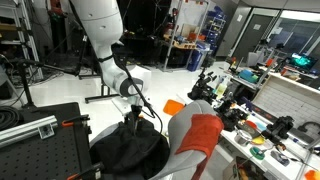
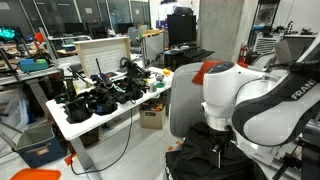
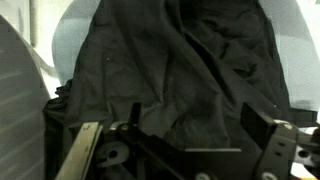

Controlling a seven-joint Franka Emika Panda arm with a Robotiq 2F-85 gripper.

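A black cloth lies rumpled on the seat of a grey chair, and it fills most of the wrist view, where its folds run lengthwise. My gripper is open above the cloth, its two fingers wide apart at the bottom of that view. Nothing is held between them. From the second exterior view, the white arm reaches down over the dark cloth. The fingertips are hard to make out against the black cloth in both exterior views.
A red cloth hangs over the chair's grey back. Beyond it, a white table carries several dark items. A cardboard box and a blue bin stand on the floor. A black surface lies near the arm.
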